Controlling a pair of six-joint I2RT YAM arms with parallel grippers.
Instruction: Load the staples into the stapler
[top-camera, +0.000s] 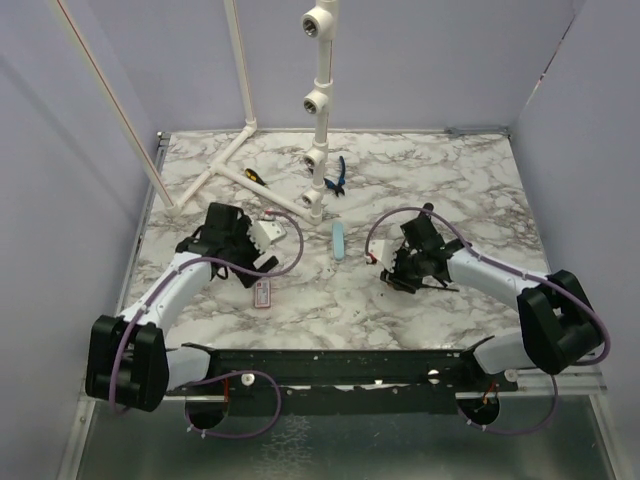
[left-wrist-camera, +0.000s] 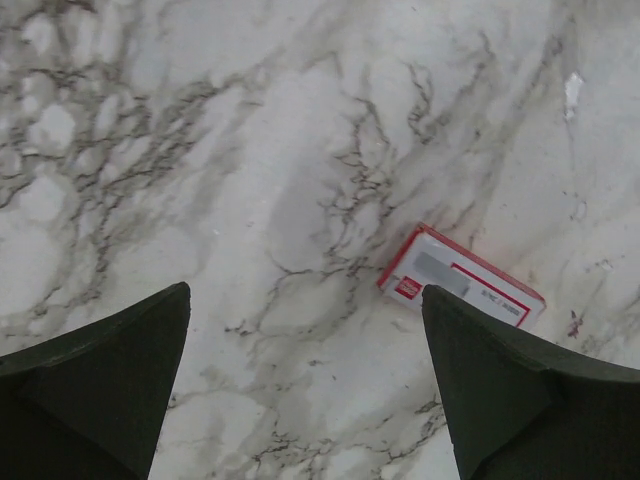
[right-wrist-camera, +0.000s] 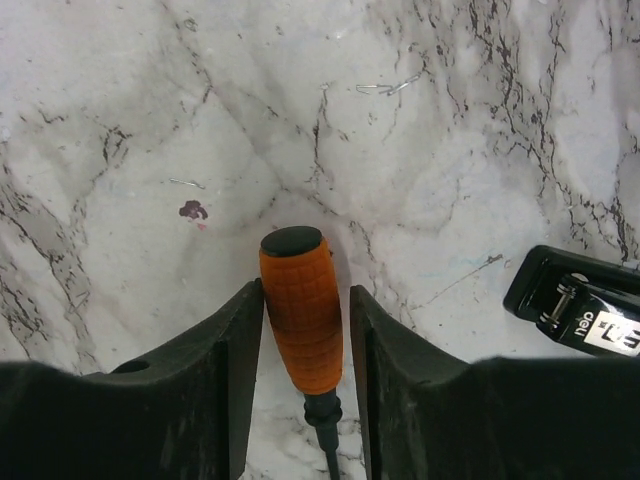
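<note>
The red-and-white staple box (top-camera: 262, 293) lies flat on the marble table at front left. My left gripper (top-camera: 258, 270) is just behind it, open and empty; in the left wrist view, the box (left-wrist-camera: 460, 278) shows beside the right finger (left-wrist-camera: 510, 385), partly covered by it. At the right, an orange screwdriver handle (right-wrist-camera: 302, 310) sits between the fingers of my right gripper, which is partly open, with a narrow gap on the handle's right side. A black stapler (right-wrist-camera: 590, 305) lies behind that gripper, cut off by the frame edge in the right wrist view.
Loose staples (right-wrist-camera: 388, 87) are scattered on the table. A light blue bar (top-camera: 338, 241) lies at the centre. Blue-handled pliers (top-camera: 336, 180), a yellow-black tool (top-camera: 254, 176) and a white pipe stand (top-camera: 265, 187) are at the back. Marble with the light blue bar on it separates the arms.
</note>
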